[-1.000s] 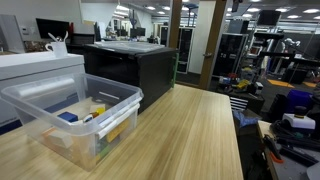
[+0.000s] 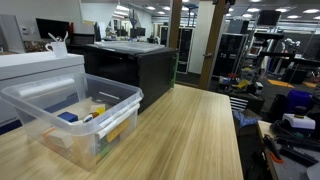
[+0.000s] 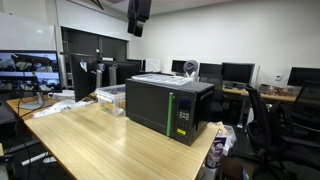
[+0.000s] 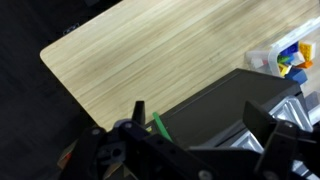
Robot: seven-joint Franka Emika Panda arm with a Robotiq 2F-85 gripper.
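Note:
My gripper is high above the table; its two dark fingers stand well apart in the wrist view, with nothing held between them. Exterior view 2 shows the dark gripper (image 3: 138, 14) at the top edge, above the black microwave-like box (image 3: 165, 105). A green strip runs down the front of that box, and its front looks closed. The clear plastic bin (image 2: 75, 115) holds several small items, blue, white, yellow and orange among them. From the wrist, the bin (image 4: 262, 58) is at the right edge, partly cut off.
Papers or a white tray lie on top of the black box (image 2: 150, 75). Bare wood table (image 2: 180, 135) stretches in front of the box and bin. A white mug with pens (image 2: 57, 48) stands behind the bin. Office chairs (image 3: 275, 125) stand beyond the table.

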